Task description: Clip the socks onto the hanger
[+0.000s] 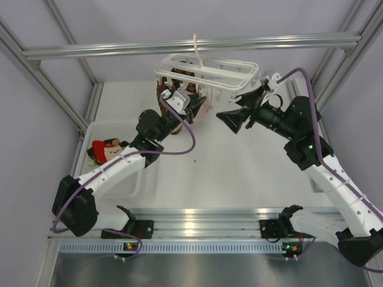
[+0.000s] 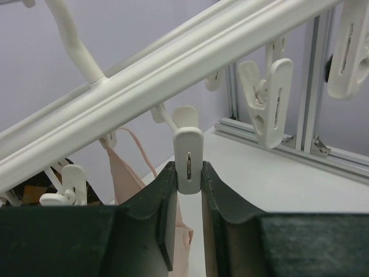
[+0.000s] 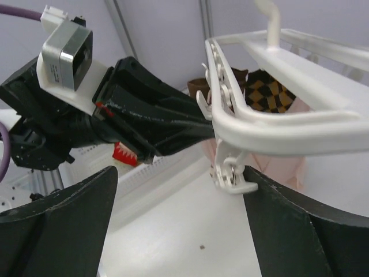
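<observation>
The white hanger (image 1: 206, 72) hangs from the rail, with several clips along its underside. My left gripper is shut on a white clip (image 2: 188, 154) under the hanger's bar. A pink sock (image 2: 128, 172) hangs from a clip just behind it, and a dark patterned sock (image 1: 187, 73) hangs at the hanger's left end. At the right end, my right gripper is part open. A clip (image 3: 232, 173) stands between its fingers in the right wrist view, close to the right-hand finger (image 3: 288, 216).
A white bin (image 1: 136, 179) on the left holds a red and dark sock (image 1: 106, 150). The metal rail (image 1: 275, 42) runs above the hanger. Bare white table (image 1: 221, 173) lies below, and my left arm is close by in the right wrist view.
</observation>
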